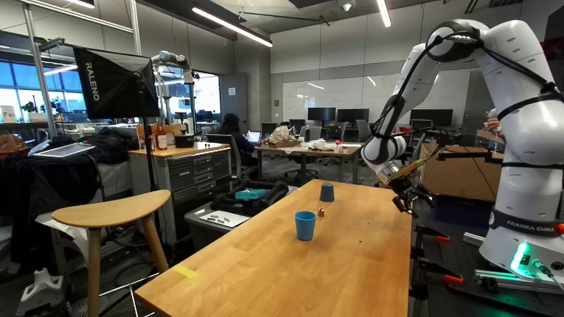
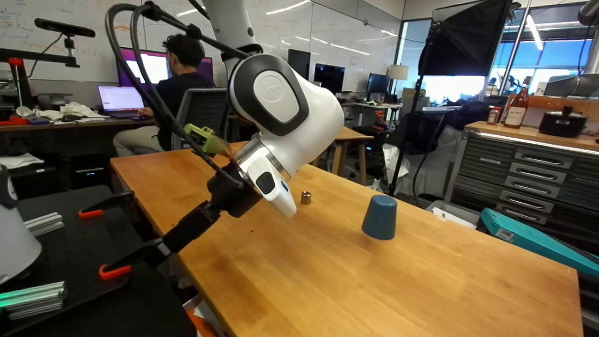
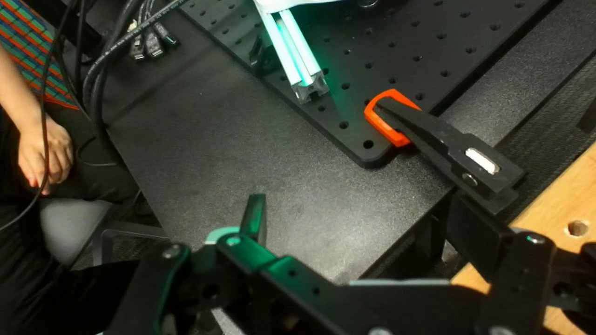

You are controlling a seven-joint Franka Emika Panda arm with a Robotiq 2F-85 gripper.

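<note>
My gripper (image 1: pixel 416 207) is tilted down over the table's right edge in exterior view 1, open and empty. Its fingers (image 3: pixel 254 217) stand wide apart in the wrist view, above a black base surface. On the wooden table are an upright light-blue cup (image 1: pixel 305 227) and, farther back, an upside-down dark-blue cup (image 1: pixel 327 193). Between them sits a small copper-coloured cylinder (image 1: pixel 320 212). Exterior view 2 shows the upside-down cup (image 2: pixel 380 218) and the metallic cylinder (image 2: pixel 306 197); the upright cup does not show there. All three stand well away from my gripper.
Clamps with orange pads (image 3: pixel 391 118) hold near the table edge by the robot base. A metal profile (image 3: pixel 296 53) lies on the perforated plate. A person's hand (image 3: pixel 44 150) appears at the wrist view's left. Much of the wooden tabletop (image 1: pixel 296 280) is bare.
</note>
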